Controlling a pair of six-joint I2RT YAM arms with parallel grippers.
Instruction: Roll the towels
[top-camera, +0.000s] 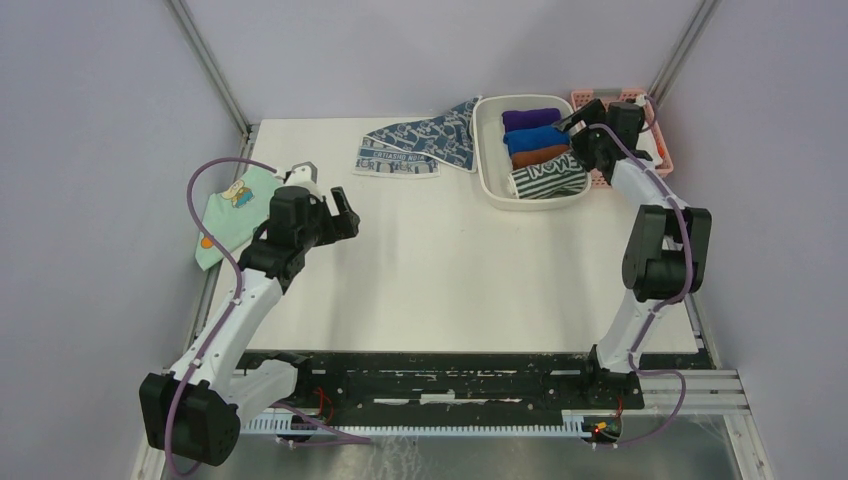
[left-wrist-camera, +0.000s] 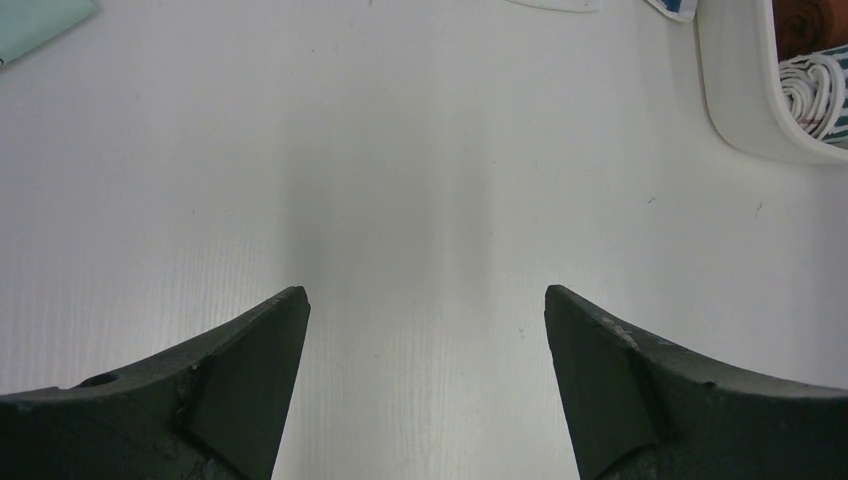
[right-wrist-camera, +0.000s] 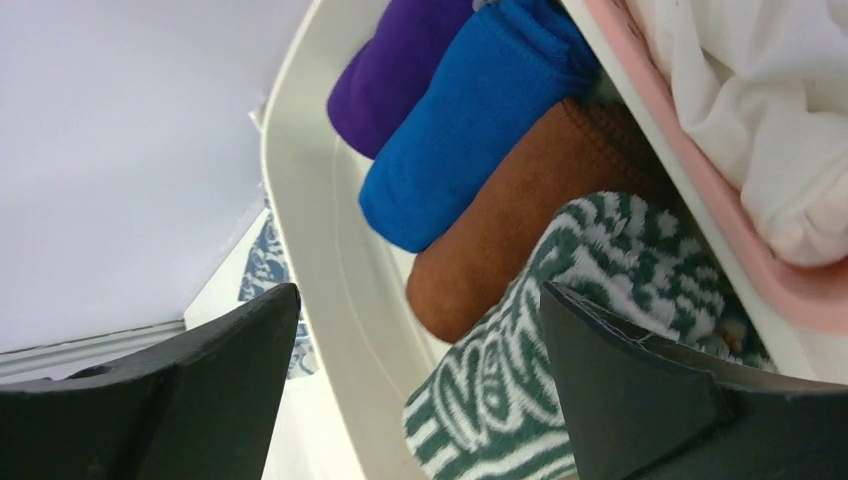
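Observation:
Four rolls: purple (top-camera: 531, 119), blue (top-camera: 535, 138), brown (top-camera: 540, 156) and green-and-white striped towels (top-camera: 550, 178) lie side by side in the white bin (top-camera: 484, 165). My right gripper (top-camera: 574, 130) is over the bin's right side, open; in the right wrist view the striped roll (right-wrist-camera: 500, 385) shows between and behind its fingers, not gripped. Over the left part of the table my left gripper (top-camera: 343, 213) stands open, with bare table between its fingers in the left wrist view. Flat blue-and-white patterned cloths (top-camera: 430, 133) lie left of the bin.
A pink basket (top-camera: 664, 150) with white cloth (right-wrist-camera: 760, 110) stands against the bin's right side, partly under the right arm. A pale green cloth (top-camera: 235, 215) lies at the left table edge. The table's middle is clear.

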